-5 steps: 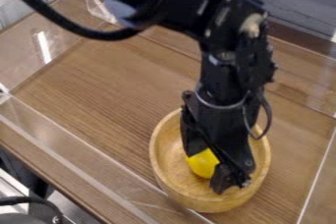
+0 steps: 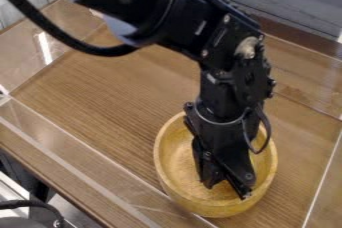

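My black gripper [image 2: 221, 172] reaches down into a yellow round bowl [image 2: 179, 182] on the wooden surface at the lower middle. Its fingertips are low inside the bowl and look closed together. The arm hides most of the bowl's inside, and I cannot make out the yellow object there or whether anything sits between the fingers.
The wooden tabletop [image 2: 94, 102] is clear to the left of the bowl and behind it. A pale wall runs along the back, and the table's edge crosses the lower left, with dark cables beyond it.
The gripper's fingers have drawn together low in the bowl. The yellow object that showed between them earlier is now hidden from view.
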